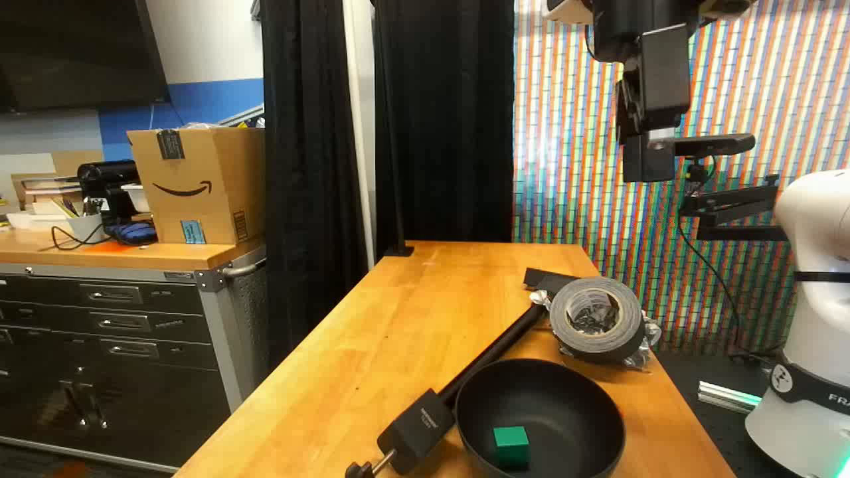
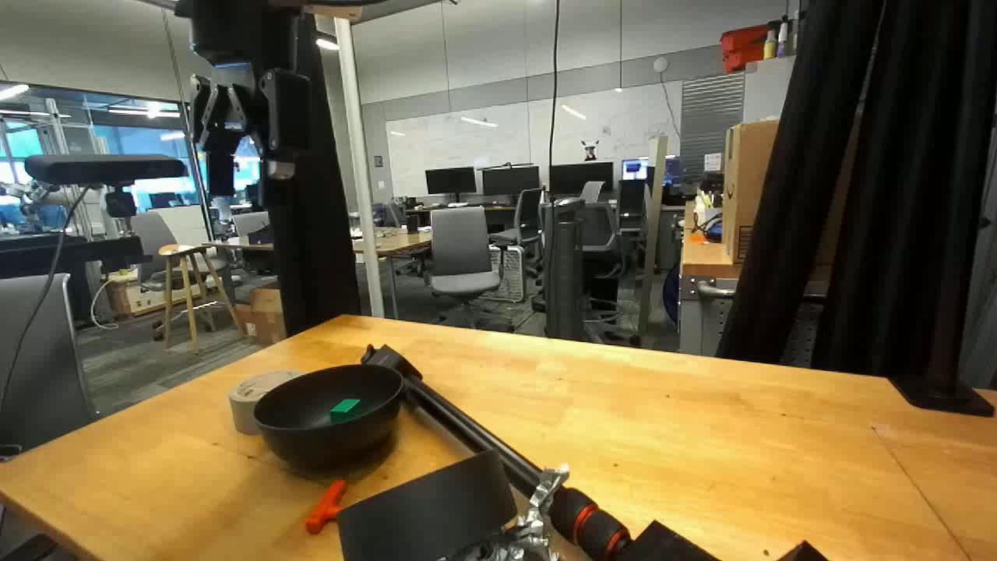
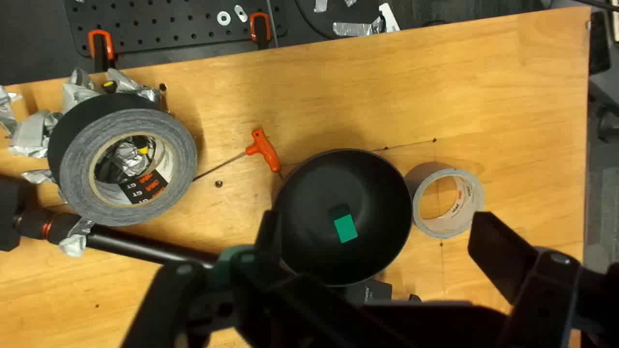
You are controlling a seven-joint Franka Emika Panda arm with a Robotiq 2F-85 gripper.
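A green block (image 3: 346, 228) lies inside the black bowl (image 3: 375, 174), a little off its middle. In exterior view 1 the same block (image 1: 511, 445) rests low in the bowl (image 1: 570, 398). High above the table hangs my gripper (image 2: 246, 187), well clear of the bowl. Its two fingers stand wide apart in the wrist view, one finger (image 3: 268, 238) left of the bowl and the other finger (image 3: 500, 255) to the right. Nothing shows between them, so the gripper is open.
Beside the bowl stands a light tape roll (image 3: 473, 197). An orange T-handle key (image 3: 264, 150) lies near its other side. A large dark tape roll (image 3: 69, 145) and a black pole (image 3: 145, 246) take up more of the table. Free wood (image 2: 701, 421) stretches beyond the pole.
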